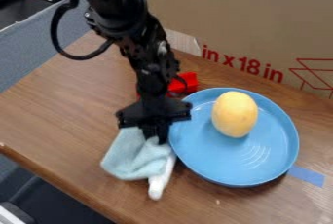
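Note:
The black gripper [154,130] is low over a light blue cloth [130,158] with a white tube partly under it, at the left side of a blue plate [235,169]; its fingertips are on the bunched cloth, and whether they are closed on it is hard to tell. A yellow oval object [235,114], like a mango or potato, rests on the plate.
A red object [184,83] lies behind the arm. A cardboard box wall [254,23] closes off the back. The left part of the wooden table [65,111] is clear. Blue tape [306,177] is at the right.

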